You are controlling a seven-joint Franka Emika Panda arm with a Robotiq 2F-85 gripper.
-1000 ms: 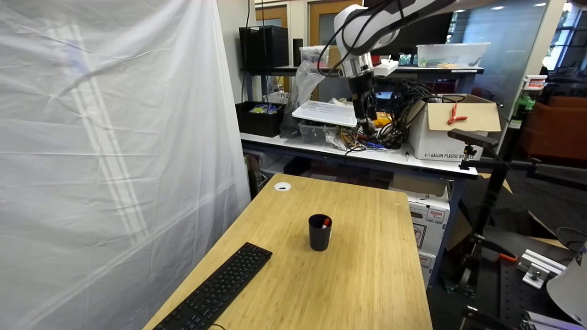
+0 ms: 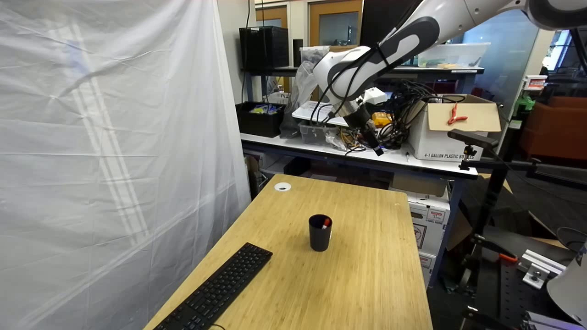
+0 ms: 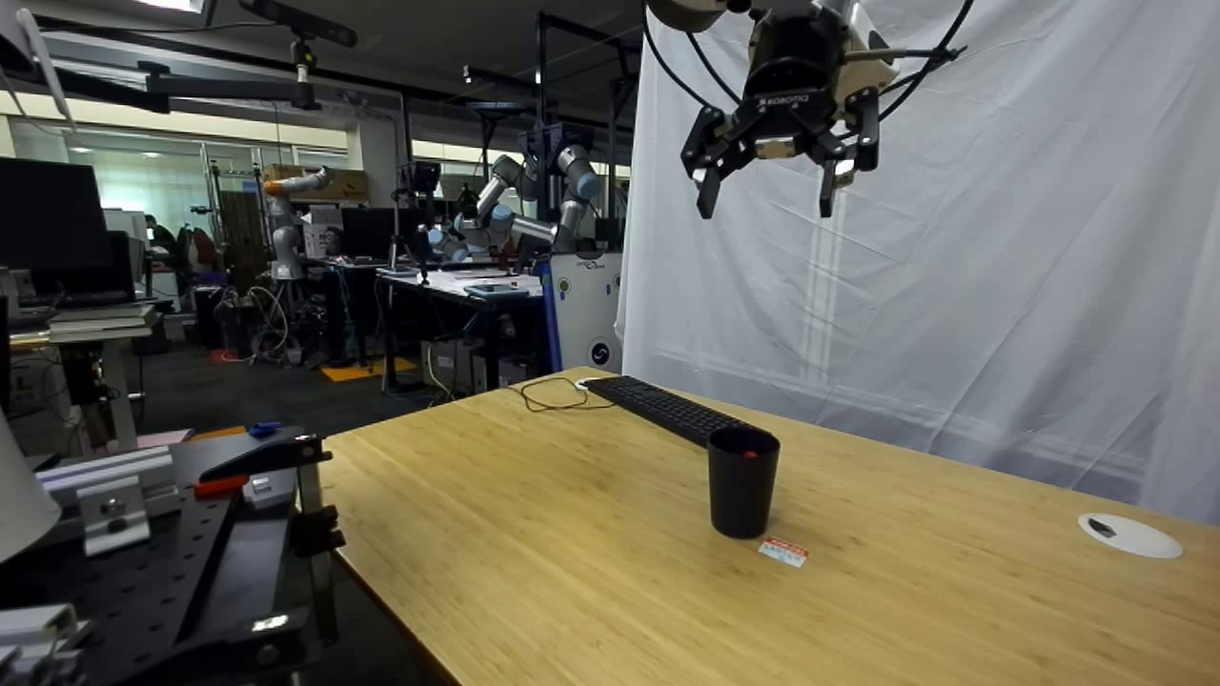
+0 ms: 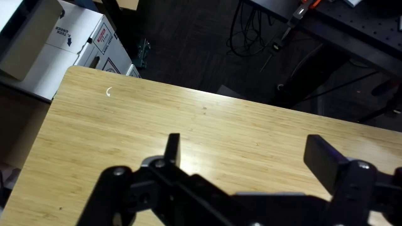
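A black cup stands upright on the wooden table, with something red inside it. In the second exterior view the same cup has a small red-and-white label lying at its foot. My gripper hangs high above the table, its fingers spread wide and the space between them empty. From the wrist, the open gripper has only bare tabletop beneath it; the cup is out of that view.
A black keyboard lies along the curtain side of the table. Near the far corner is a white round grommet. A cluttered bench stands beyond the table's end. Much of the tabletop is clear.
In exterior view 1 the arm has come lower, and the gripper is now tilted instead of pointing nearly straight down. Cup and keyboard have stayed where they were.
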